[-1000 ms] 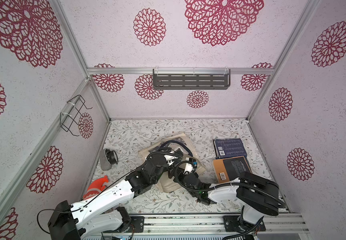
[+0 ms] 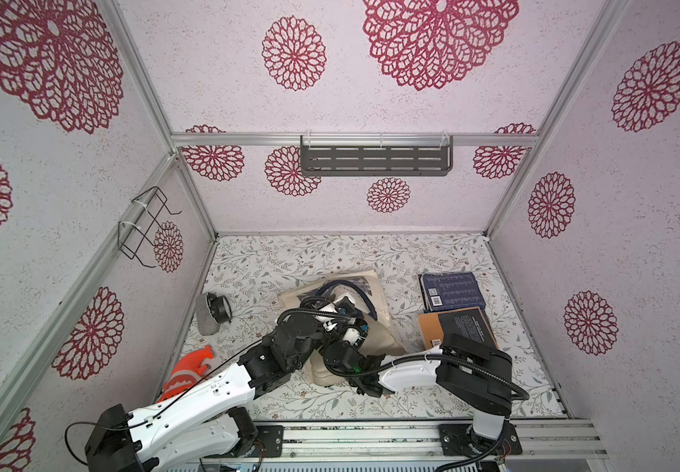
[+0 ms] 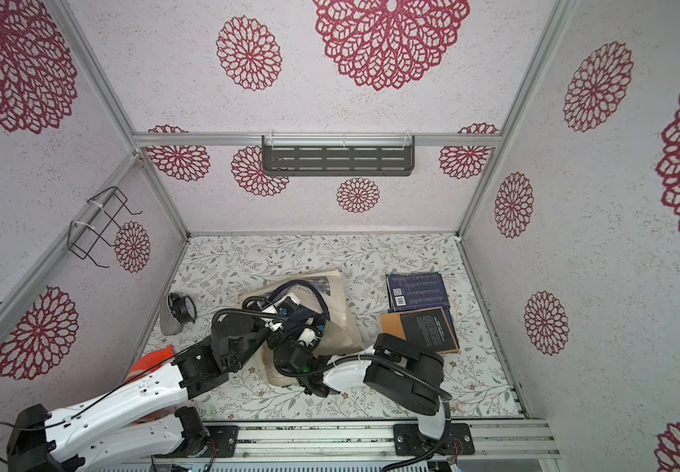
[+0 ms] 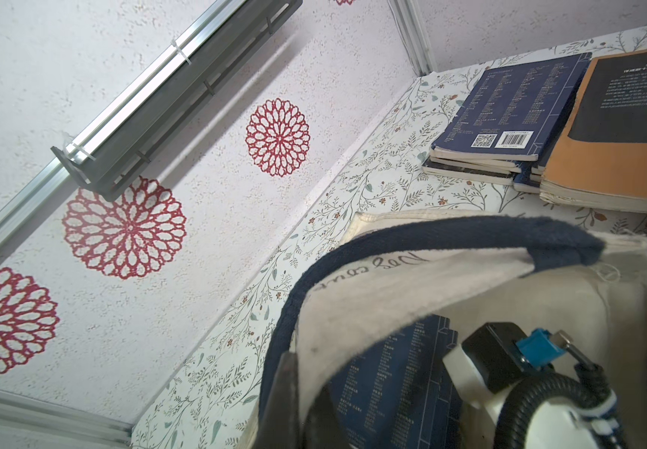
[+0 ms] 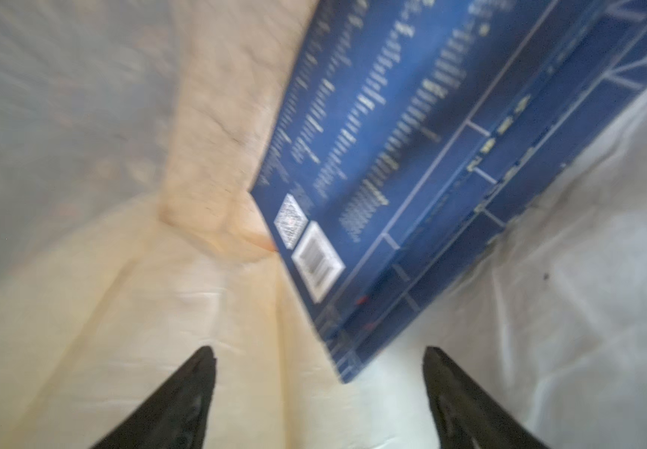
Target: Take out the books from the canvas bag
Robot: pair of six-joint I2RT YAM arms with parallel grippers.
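The beige canvas bag point(image 2: 383, 340) with a dark blue handle point(image 4: 443, 235) lies on the table under both arms. Pinched at its rim, the cloth runs between the fingers of my left gripper, which is shut. Inside the bag, the right wrist view shows dark blue books point(image 5: 391, 149) leaning diagonally, a barcode at the lower corner. My right gripper reaches into the bag with its fingers apart and nothing between them; the books' lower corner is just ahead of the gap. Outside, a blue book point(image 2: 454, 291) and an orange-and-black book point(image 2: 462, 329) lie at the right.
A grey object with a black round part point(image 2: 212, 310) and an orange item point(image 2: 189, 369) stand at the left. A grey shelf point(image 2: 376, 159) hangs on the back wall. The table behind the bag is clear.
The right arm has moved left and further into the bag. My left arm has shifted slightly left and toward the front, and the bag's rim has moved with it.
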